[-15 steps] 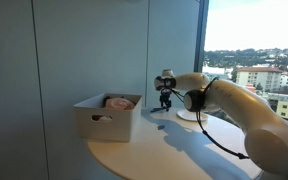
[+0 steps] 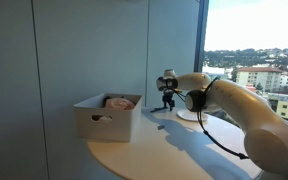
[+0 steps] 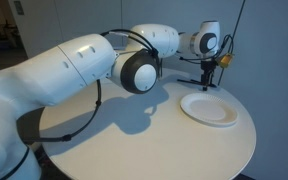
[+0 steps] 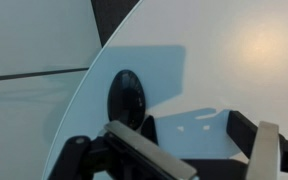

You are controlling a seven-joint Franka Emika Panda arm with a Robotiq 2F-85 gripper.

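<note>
My gripper stands open above the white table, with only bare tabletop and shadow showing between its fingers. In the wrist view a glossy black oval object (image 4: 126, 97) rests near the table's curved edge, just beyond the left finger and outside the gap. The exterior views show the gripper (image 2: 168, 104) low over the table's far side, close to the wall. From the other side the gripper (image 3: 208, 80) appears behind a white plate (image 3: 210, 109). The black object cannot be told apart from the gripper there.
A light grey box (image 2: 108, 118) with something pinkish (image 2: 120, 102) inside stands at the left of the table. A small dark item (image 2: 161, 127) lies on the tabletop between box and arm. The front of the table (image 3: 149, 150) is clear. A window is at right.
The gripper has shifted very slightly toward the right in exterior view 1. The box, the plate and the small dark item look unmoved.
</note>
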